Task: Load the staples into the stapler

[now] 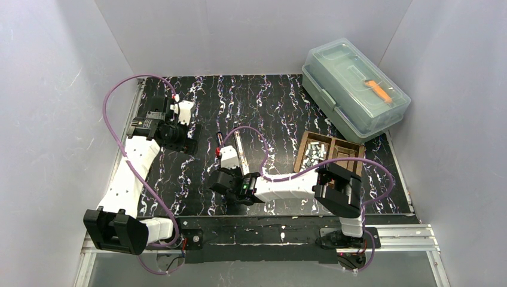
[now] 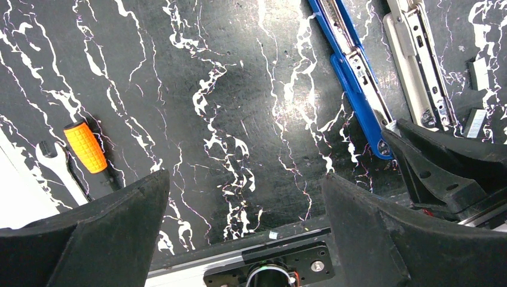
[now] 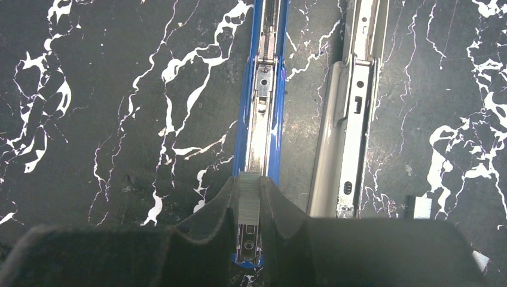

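Note:
In the right wrist view a blue stapler [image 3: 260,131] lies opened out, its metal channel facing up. My right gripper is shut on a short grey strip of staples [image 3: 249,206], held over the near end of that channel. Whether the strip touches the channel I cannot tell. A beige stapler [image 3: 326,155], opened out too, lies to the right of the blue one. My left gripper stands open over bare table at the left, nothing between its fingers; the blue stapler [image 2: 359,89] is to its upper right in the left wrist view.
Loose staple strips [image 3: 422,207] lie right of the beige stapler. A divided wooden box [image 1: 302,149] holds several more strips, with a lidded green case [image 1: 353,89] behind it. An orange-handled tool [image 2: 85,146] and a wrench [image 2: 60,167] lie at the left.

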